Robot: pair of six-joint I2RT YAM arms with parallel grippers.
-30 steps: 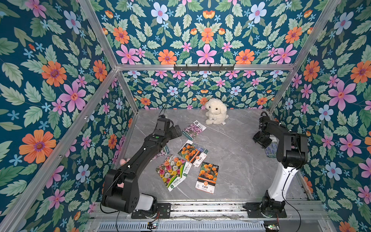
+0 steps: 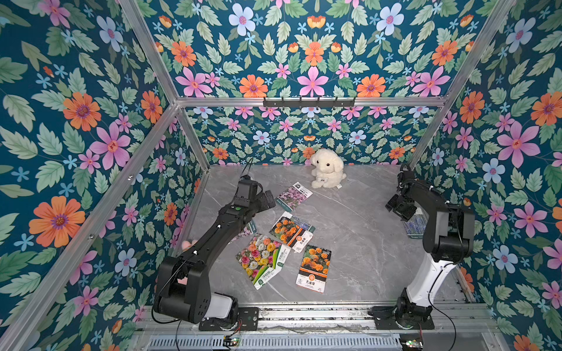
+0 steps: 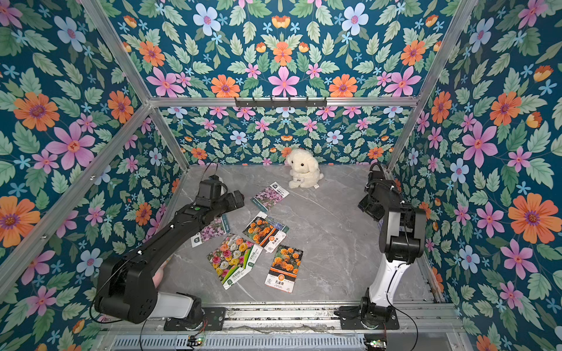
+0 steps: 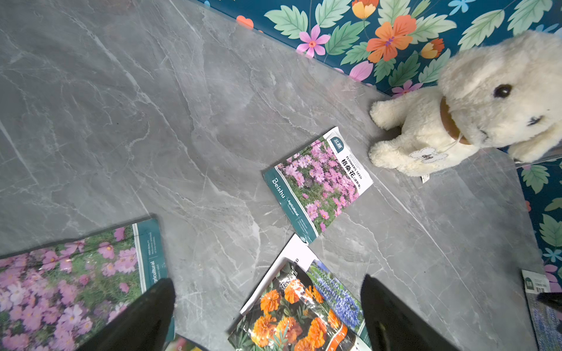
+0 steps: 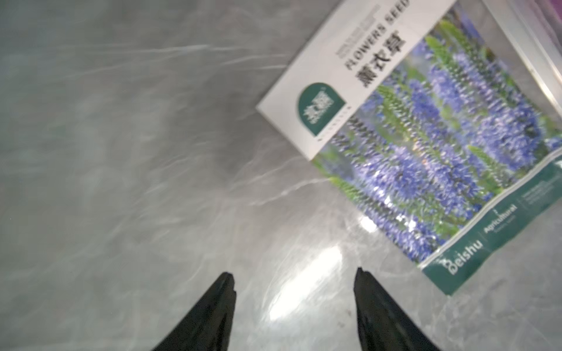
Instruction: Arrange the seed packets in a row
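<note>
Seed packets lie scattered on the grey tabletop: pink cosmos (image 4: pixel 319 184), a second cosmos (image 4: pixel 70 280) partly behind my left arm in the top views, orange marigold (image 4: pixel 292 316) over a lavender one, another marigold (image 2: pixel 314 269), and mixed-flower packets (image 2: pixel 257 263). My left gripper hangs open above the packets at centre-left, holding nothing. At the right edge, my right gripper is over bare table beside a lavender packet (image 5: pixel 421 152), its fingers apart with nothing between them.
A white plush dog (image 2: pixel 326 168) sits against the back wall. The table (image 2: pixel 363 257) is clear between the middle packets and the right arm. Flowered walls and aluminium frame rails enclose the workspace.
My right arm's elbow has shifted to the right, and its gripper slightly right and up in the top left view. The left arm and packets look unchanged.
</note>
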